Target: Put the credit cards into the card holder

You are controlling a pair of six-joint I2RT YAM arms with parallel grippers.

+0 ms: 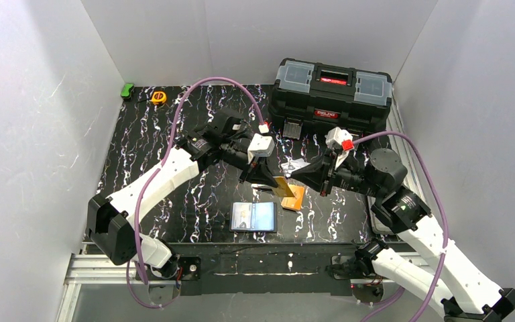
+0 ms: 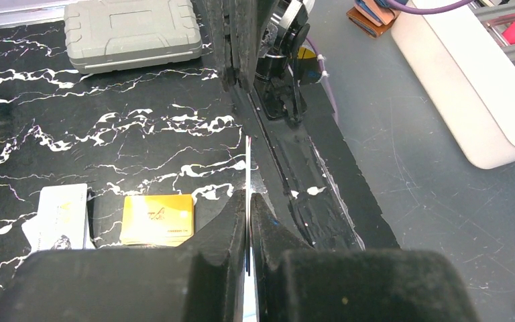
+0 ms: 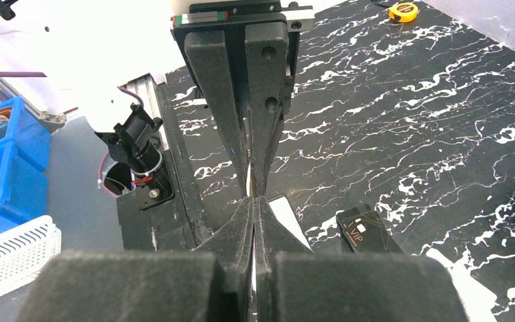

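Note:
My left gripper point(image 1: 274, 184) is shut on a gold card point(image 1: 283, 188), held tilted above the table. In the left wrist view that card point(image 2: 248, 168) appears edge-on, rising from between the fingertips. To its right, my right gripper point(image 1: 289, 175) is shut, with nothing showing between its fingers. The card holder point(image 1: 253, 217) lies open near the front edge, clear sleeves facing up. Flat on the table are an orange card point(image 2: 157, 218), a black VIP card point(image 3: 367, 230) and whitish cards point(image 2: 62, 216).
A black toolbox point(image 1: 330, 96) fills the back right, and a grey case point(image 2: 133, 33) lies at the right side. An orange tape measure point(image 1: 158, 98) sits back left. Left of the card holder the tabletop is free.

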